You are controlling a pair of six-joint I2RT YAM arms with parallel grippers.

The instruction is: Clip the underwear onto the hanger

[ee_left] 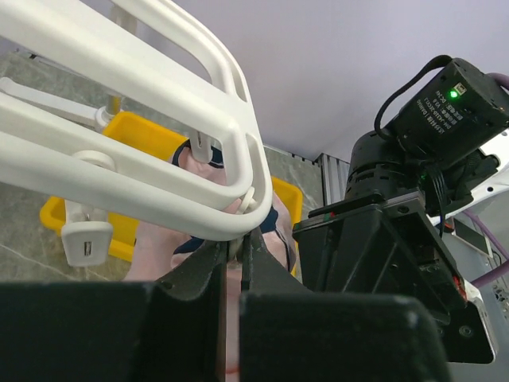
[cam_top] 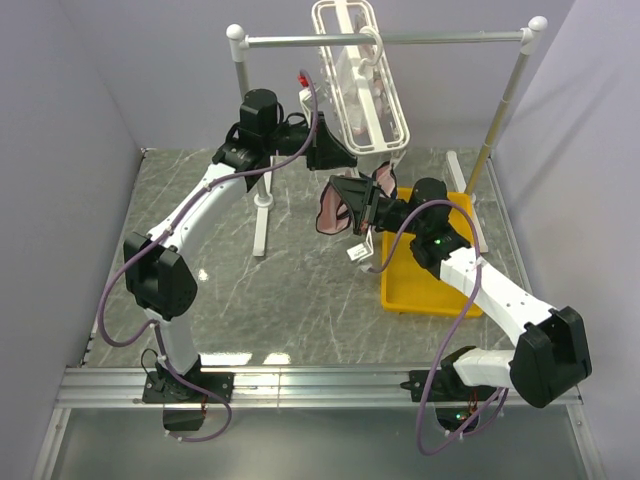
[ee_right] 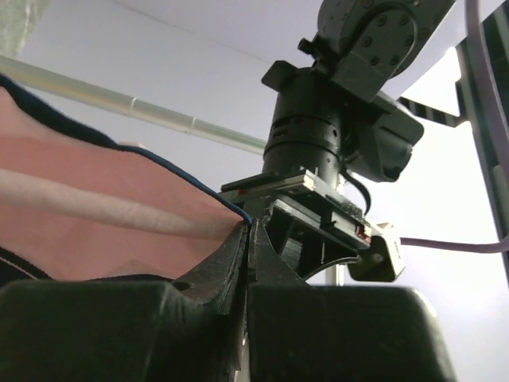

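The white clip hanger (cam_top: 377,140) hangs from the rail at top centre. My left gripper is shut on a small white clip at the hanger's lower corner, just under the frame in the left wrist view. Pink underwear (cam_top: 332,208) with dark navy trim hangs below the hanger. My right gripper is shut at the dark-trimmed edge of the underwear, the fabric reaching into its fingertips. In the top view it sits just below and right of the left gripper.
A yellow bin (cam_top: 430,295) stands on the grey floor under the right arm. The metal rail (cam_top: 450,37) and its posts frame the hanger. Open floor (cam_top: 240,300) lies at the left.
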